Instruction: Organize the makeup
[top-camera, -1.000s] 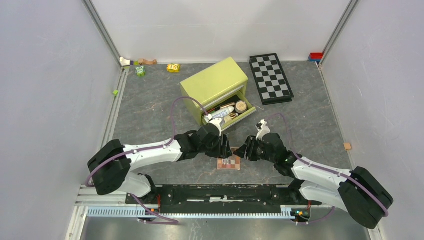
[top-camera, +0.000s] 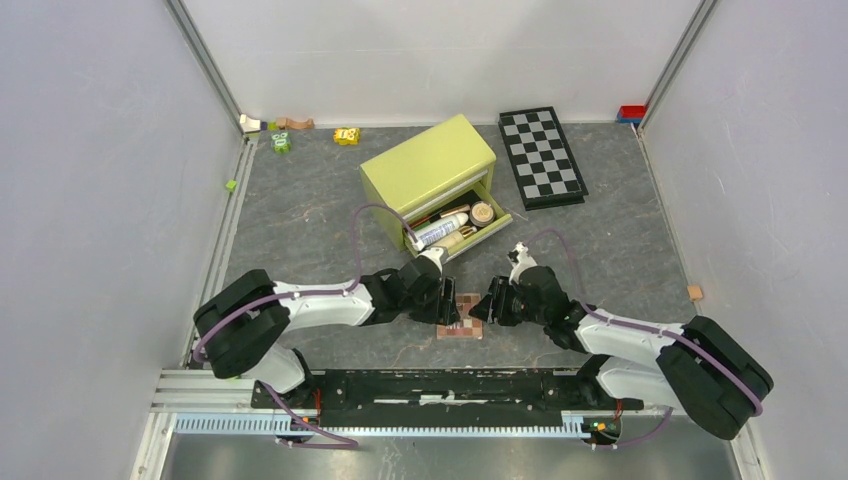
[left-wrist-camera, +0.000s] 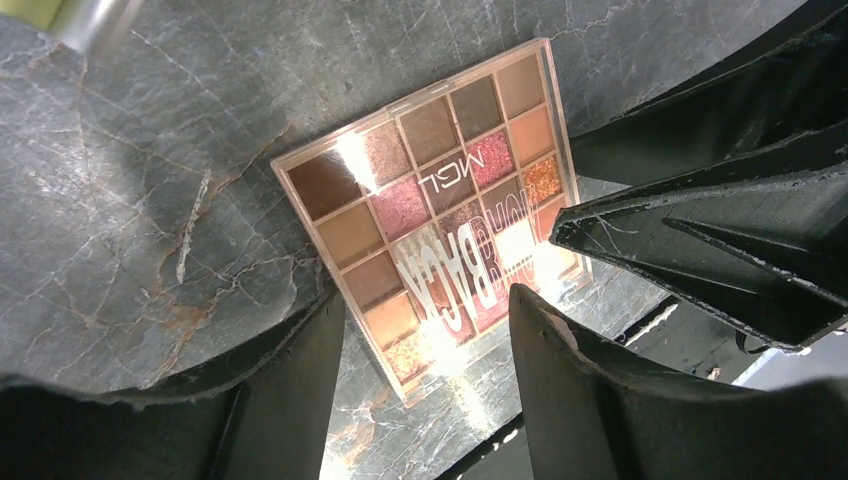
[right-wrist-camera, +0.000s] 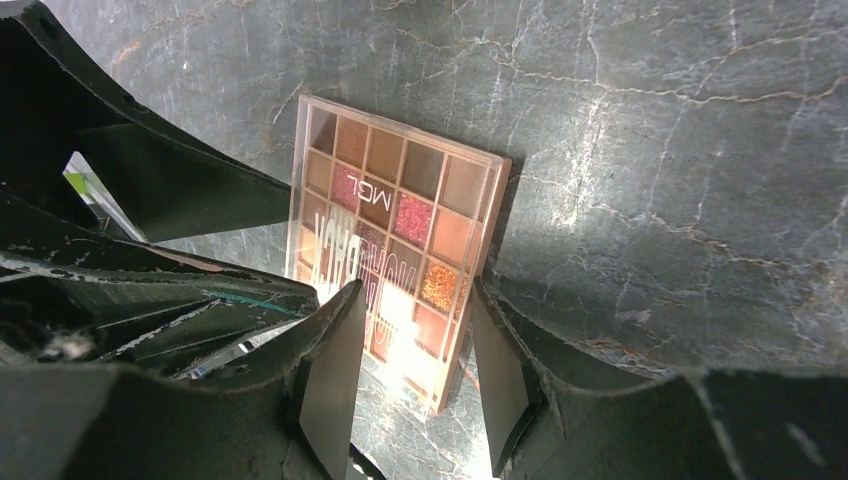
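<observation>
An eyeshadow palette (top-camera: 462, 326) with a clear lid lies on the grey table in front of the green drawer box (top-camera: 425, 165), whose open drawer holds a white tube (top-camera: 440, 229), a round compact (top-camera: 481, 213) and brushes. My left gripper (top-camera: 446, 312) and right gripper (top-camera: 485, 308) are low at either side of the palette, close to each other. In the left wrist view the fingertips flank the palette's lower part; in the right wrist view they are at its edge. Whether either is closed on it I cannot tell.
A checkerboard (top-camera: 543, 157) lies at the back right. Small toys, one yellow (top-camera: 347, 136), line the back left. At the table's sides are a small green cube on the left and a small wooden block on the right.
The left gripper has shifted slightly and sits beside the palette's edge; the right arm has moved a little. The palette has shifted slightly right.
</observation>
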